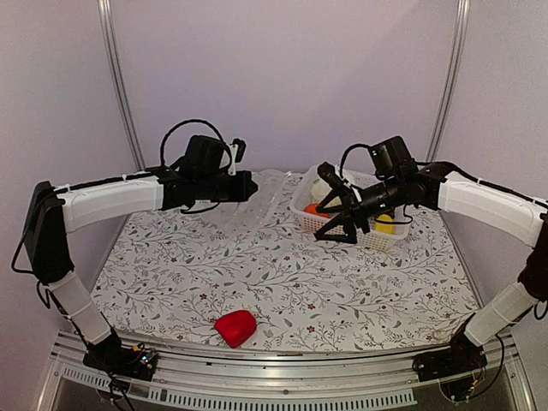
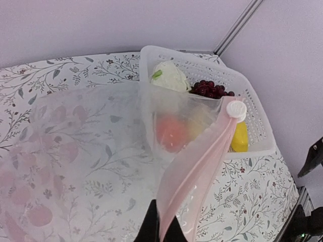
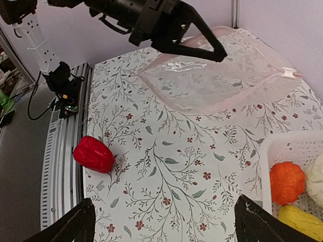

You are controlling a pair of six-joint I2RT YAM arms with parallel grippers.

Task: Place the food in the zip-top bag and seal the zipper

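The clear zip top bag (image 2: 101, 146) hangs from my left gripper, which is shut on its pink zipper edge. A white slider (image 2: 236, 109) sits at the far end of that zipper. In the right wrist view the bag's mouth (image 3: 222, 103) gapes, and no food shows inside. A red bell pepper (image 1: 235, 327) lies on the table near the front edge, well away from the bag. My right gripper (image 1: 325, 219) is open, with nothing between its fingers, left of and above the basket's front side.
A white basket (image 2: 262, 136) at the back right holds a cauliflower-like vegetable (image 2: 169, 75), red grapes (image 2: 209, 89), an orange-red item (image 3: 287, 182) and yellow items (image 3: 301, 222). The patterned table is free in the middle. A metal rail (image 1: 282, 390) borders the front.
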